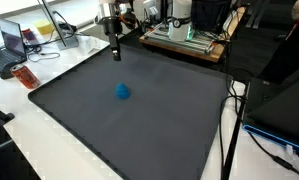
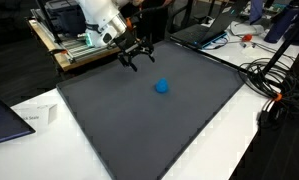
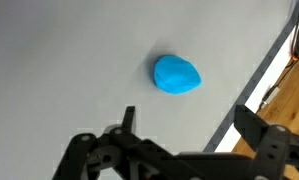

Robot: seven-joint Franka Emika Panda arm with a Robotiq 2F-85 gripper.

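A small blue object [image 1: 122, 91] with a rounded shape rests on the dark grey board [image 1: 159, 115]. From the other side, the same blue object [image 2: 162, 86] shows near the middle of the board. My gripper [image 2: 142, 57] is above the board, apart from the blue object and toward the robot's base. Its two fingers are spread wide in the wrist view, where the gripper is open and empty. The blue object [image 3: 175, 75] lies just beyond the gap between the fingertips there.
A red can [image 1: 26, 77] and a laptop [image 1: 14, 43] stand at the left in the first exterior view. Loose black cables [image 2: 274, 85] lie along the table beside the board. Most of the board's surface is bare.
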